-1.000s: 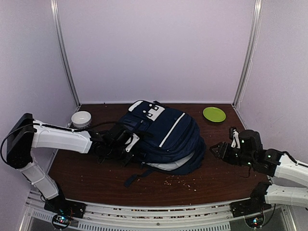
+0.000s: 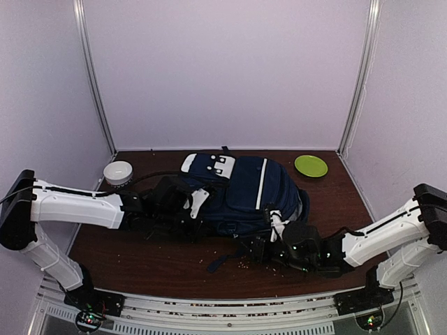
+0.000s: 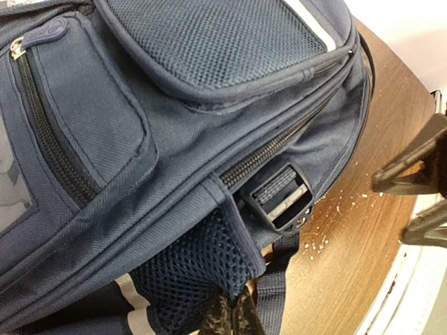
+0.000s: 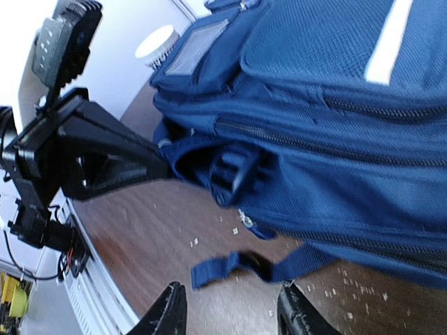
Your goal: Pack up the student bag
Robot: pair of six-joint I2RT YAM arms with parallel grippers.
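Observation:
A dark blue backpack [image 2: 241,185] lies on the table with its front panel up. In the left wrist view, its zipper [image 3: 279,143] runs along the side above a mesh side pocket [image 3: 199,262]. My left gripper is shut at that pocket, the mesh gathering at its fingertips. The right wrist view shows the left gripper's fingers [image 4: 126,157] against the bag's side. My right gripper is open and empty in front of the bag's near edge, over the table. A loose strap [image 4: 241,266] lies just beyond it. The bag's inside is hidden.
A white bowl [image 2: 118,172] stands at the back left, a green plate [image 2: 311,166] at the back right. Small crumbs [image 3: 318,244] are scattered on the table by the bag's near edge. Bare table [image 2: 133,269] stretches across the front left.
My right gripper has come in from the right to the bag's near edge. The bag's near opening, gaping with pale lining earlier, has closed up and the bag has turned slightly. The left arm shifted slightly.

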